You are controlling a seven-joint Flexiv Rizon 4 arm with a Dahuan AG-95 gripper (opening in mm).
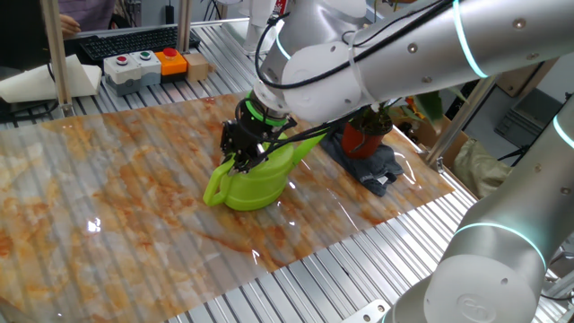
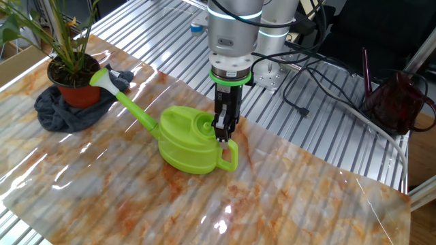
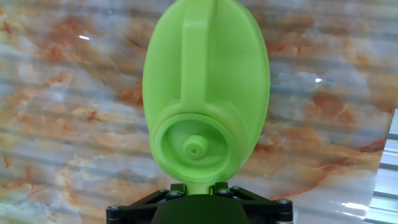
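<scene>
A bright green watering can (image 2: pixel 187 139) stands upright on the marbled sheet, its spout (image 2: pixel 136 111) pointing toward the potted plant. At the rear end of the can, my gripper (image 2: pixel 222 136) reaches down to the top of the loop handle (image 2: pixel 232 158). The wrist view shows the gripper with its fingers (image 3: pixel 178 188) close in on both sides of the green handle, shut on it. From above, the can's round filler opening (image 3: pixel 195 148) lies just ahead of the fingers. In exterior view 1, the can (image 1: pixel 256 187) is partly covered by the gripper and cables.
A potted plant (image 2: pixel 78 85) sits on a dark grey cloth (image 2: pixel 58 112) beyond the spout. A dark red watering can (image 2: pixel 395 102) stands off the sheet at the right. Button boxes (image 1: pixel 134 70) line the far edge. Much of the marbled sheet (image 1: pixel 99 215) is clear.
</scene>
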